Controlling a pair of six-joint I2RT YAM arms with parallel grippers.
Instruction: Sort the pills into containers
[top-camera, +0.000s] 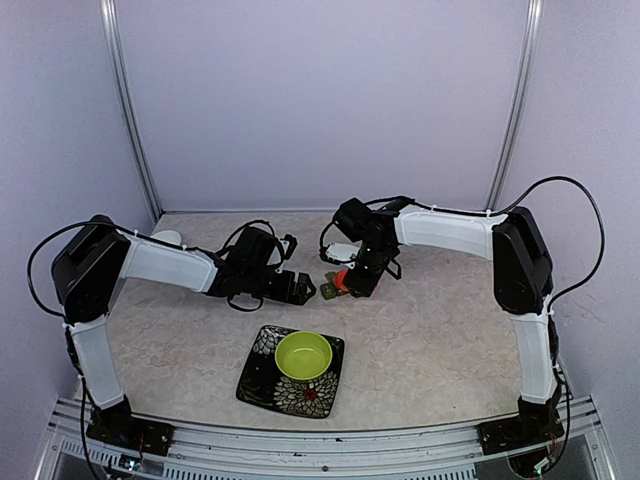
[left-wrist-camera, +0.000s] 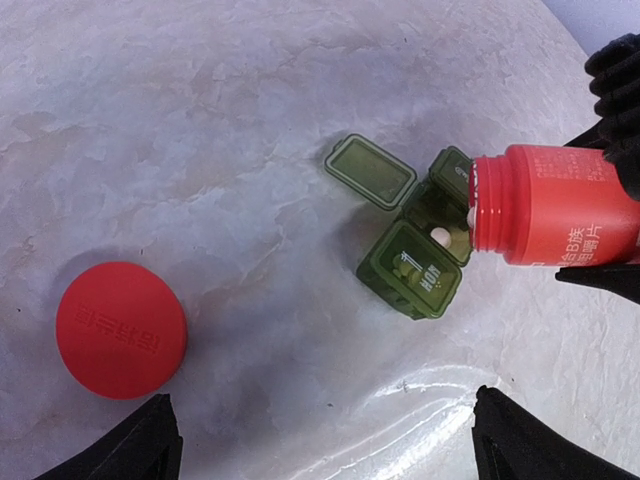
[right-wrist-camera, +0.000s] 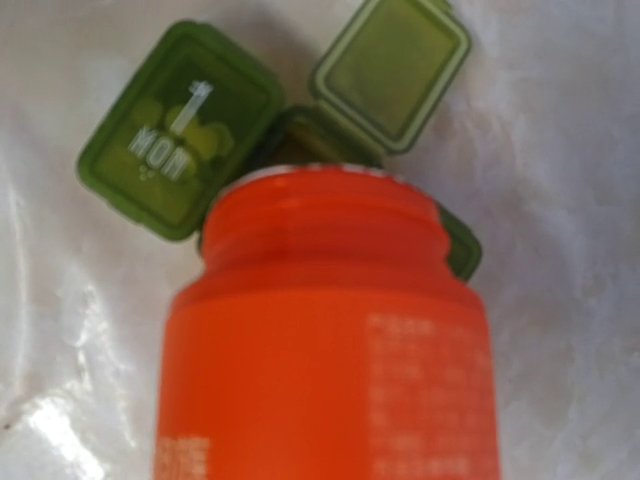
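Observation:
A small green pill box (left-wrist-camera: 415, 270) lies on the table, one lid (left-wrist-camera: 372, 170) flipped open. Beneath its closed MON lid (right-wrist-camera: 180, 130), pale pills show through. One white pill (left-wrist-camera: 440, 237) sits in the open compartment. My right gripper is shut on a red bottle (left-wrist-camera: 560, 205), tipped on its side with its mouth close over that compartment. Another pale pill (left-wrist-camera: 471, 218) shows at the bottle's mouth. My left gripper stands open and empty, left of the box. The red cap (left-wrist-camera: 120, 330) lies on the table near it.
A dark flowered tray (top-camera: 262, 372) holds a yellow-green bowl (top-camera: 303, 356) at the front. A white object (top-camera: 167, 238) is partly hidden behind the left arm. The table's right side is clear.

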